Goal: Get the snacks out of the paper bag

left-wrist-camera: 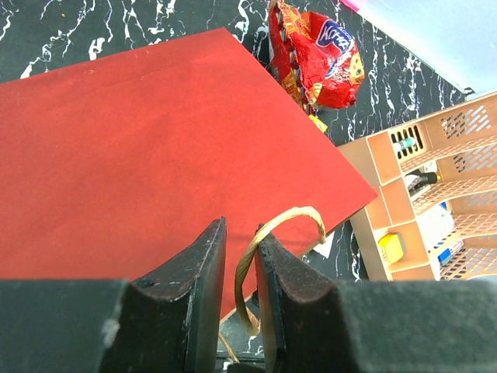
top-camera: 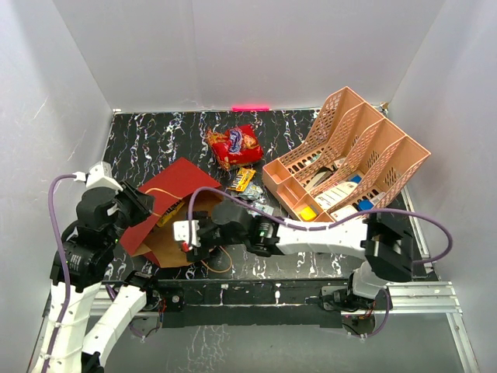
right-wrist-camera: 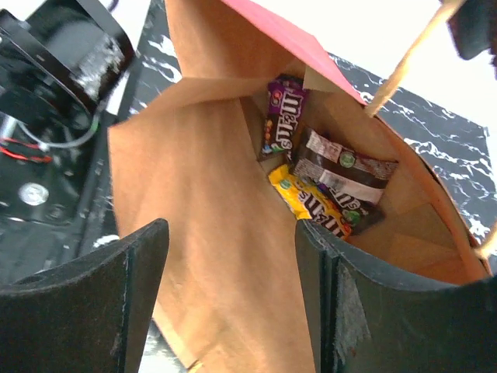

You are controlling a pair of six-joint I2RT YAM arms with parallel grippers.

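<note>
A red paper bag (top-camera: 180, 179) lies on its side on the table, its brown mouth toward the right. My left gripper is part open at the bag's rope handle (left-wrist-camera: 248, 268), which shows between its fingers; whether it grips the handle is unclear. Inside, in the right wrist view, lie a purple snack pack (right-wrist-camera: 284, 115), a brown pack (right-wrist-camera: 342, 167) and a yellow M&M's pack (right-wrist-camera: 311, 203). My right gripper is open at the bag's mouth with nothing between its fingers.
A large red snack bag (top-camera: 235, 144) and a yellow M&M's pack (top-camera: 242, 179) lie outside, right of the paper bag. An orange compartment basket (top-camera: 307, 148) stands at the right. The table's back left is clear.
</note>
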